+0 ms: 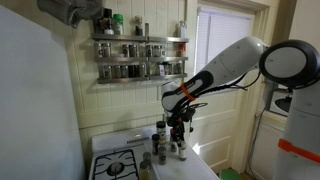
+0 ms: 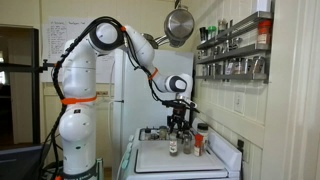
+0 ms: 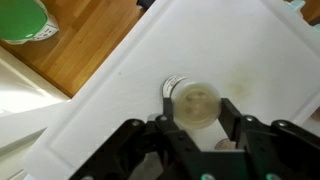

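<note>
A small jar with a round lid (image 3: 197, 105) is between the fingertips of my gripper in the wrist view, and the fingers are shut on it. Part of its pale side shows at the left of the lid. Exterior view 1 has the gripper (image 1: 180, 134) over the white counter, with the jar (image 1: 182, 152) below it. From the other side, exterior view 2 shows the gripper (image 2: 179, 127) above a jar (image 2: 173, 147) near the counter's middle. Whether the jar's base touches the counter, I cannot tell.
Several other jars (image 1: 162, 153) stand to the left of the gripper, close by. A stove (image 1: 115, 168) lies farther left. Shelves of jars (image 1: 138, 50) hang on the wall. Bare white counter (image 3: 115, 100) surrounds the held jar in the wrist view.
</note>
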